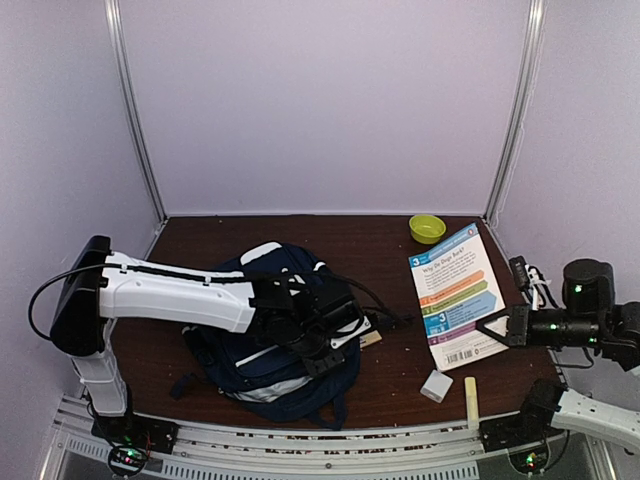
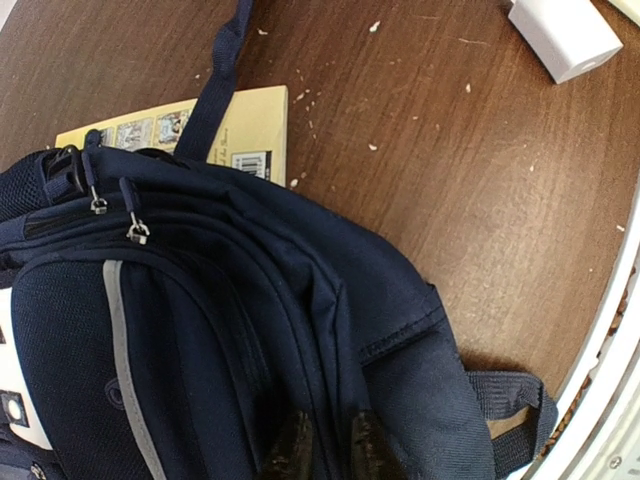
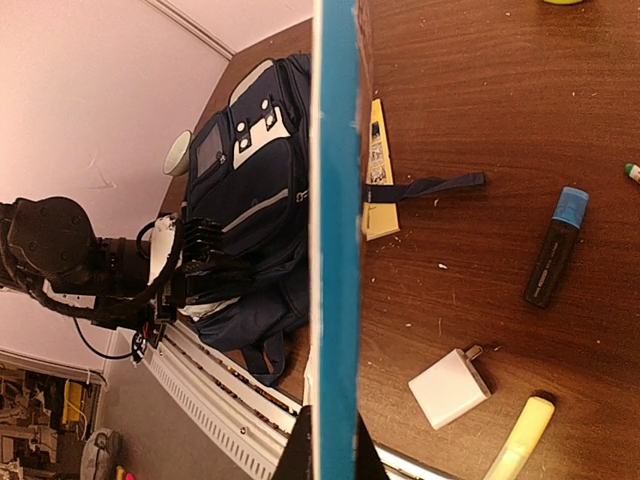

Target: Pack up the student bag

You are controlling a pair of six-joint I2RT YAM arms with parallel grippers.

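The navy backpack (image 1: 258, 385) (image 2: 180, 360) (image 3: 260, 170) lies on the left half of the table. My left gripper (image 1: 322, 362) is low over its folds beside the zipped compartments, fingers apart, nothing visible between them. My right gripper is shut on a book (image 1: 455, 290) (image 3: 336, 250), held cover-up in the top view and edge-on in the right wrist view. A yellow book (image 2: 262, 120) (image 3: 380, 220) lies partly under the backpack.
A white charger (image 2: 565, 35) (image 3: 448, 390), yellow highlighter (image 1: 472, 400) (image 3: 520, 440) and blue-capped marker (image 3: 552, 255) lie on the table (image 1: 190, 240). A green bowl (image 1: 427, 229) stands at back right. White rails edge the front.
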